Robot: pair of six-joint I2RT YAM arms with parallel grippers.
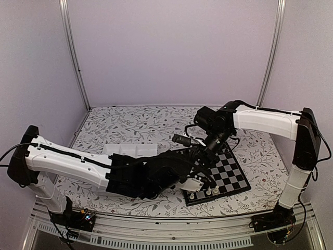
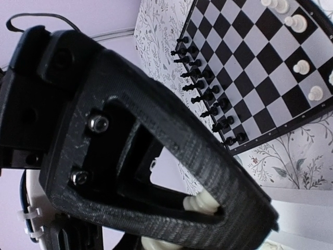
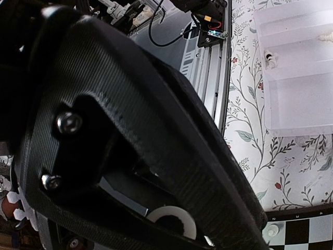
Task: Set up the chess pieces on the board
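Observation:
The chessboard (image 1: 231, 177) sits at the right of the table; in the left wrist view black pieces (image 2: 205, 94) line its far edge, with several white pieces (image 2: 296, 23) near the other side. My left gripper (image 1: 200, 179) is over the board's near left; a white piece (image 2: 203, 203) shows through its frame, and whether it grips that is unclear. My right gripper (image 1: 203, 151) is above the board, close to the left one, shut on a pale piece, seen only as a ring (image 3: 177, 221) through its frame.
A clear plastic tray (image 3: 296, 99) with a few white pieces lies left of the board, partly hidden under my left arm in the top view. The back of the table is clear.

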